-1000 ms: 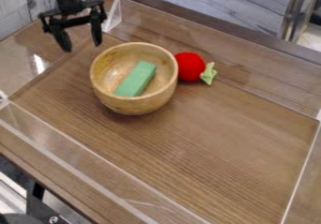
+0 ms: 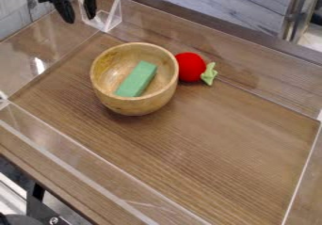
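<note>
A wooden bowl (image 2: pixel 154 88) sits on the table with a green block (image 2: pixel 136 78) inside it. Just right of the bowl lies a red round object (image 2: pixel 190 67) with a green leafy top. My black gripper (image 2: pixel 70 10) is at the top left, behind and left of the bowl, partly cut off by the frame's edge, its fingers apart and apparently empty.
The wooden table (image 2: pixel 233 153) is otherwise clear to the right and in front of the bowl. A pale wall edge runs along the back right. A clear plastic piece stands near my gripper at the top left.
My gripper has moved up and back toward the top-left edge, away from the bowl. The bowl, green block and red object stay where they were.
</note>
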